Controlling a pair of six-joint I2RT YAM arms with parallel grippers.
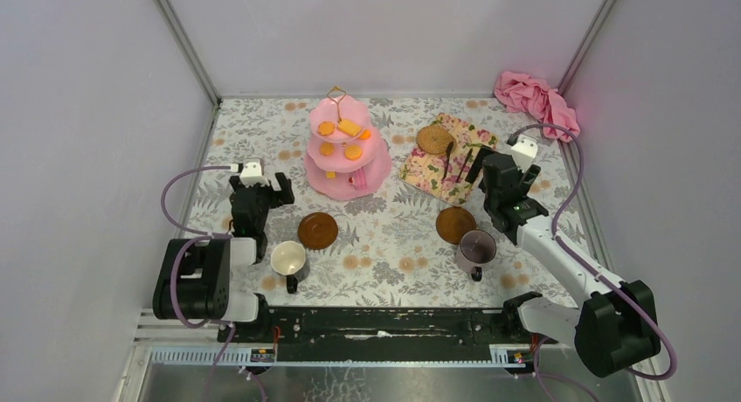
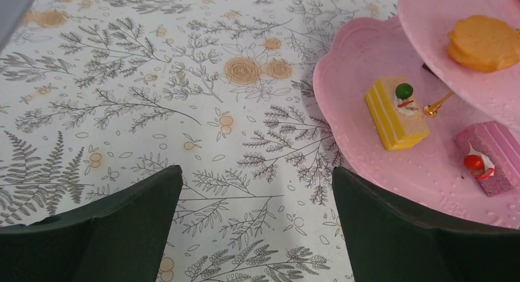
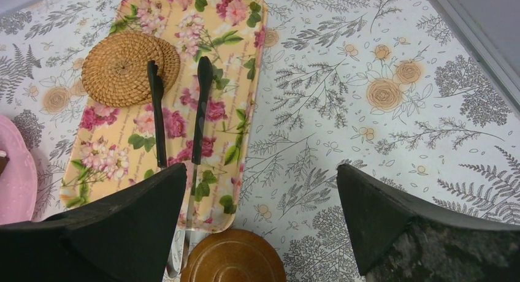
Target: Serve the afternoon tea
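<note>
A three-tier pink stand (image 1: pixel 348 182) holds small cakes, among them a yellow cake (image 2: pixel 395 119) and a pink cake (image 2: pixel 487 156) on its bottom tier. A floral board (image 1: pixel 424 175) carries woven coasters (image 1: pixel 434 140) and black-handled utensils (image 3: pixel 202 104). Brown plates (image 1: pixel 317 231) lie at left and right, near a white cup (image 1: pixel 288 259) and a dark cup (image 1: pixel 476 250). My left gripper stands open and empty, left of the stand. My right gripper is open and empty above the board's edge and the right plate.
A pink cloth (image 1: pixel 533 100) lies bunched in the back right corner. Walls close off the back and both sides. The table's centre (image 1: pixel 389 236) is clear.
</note>
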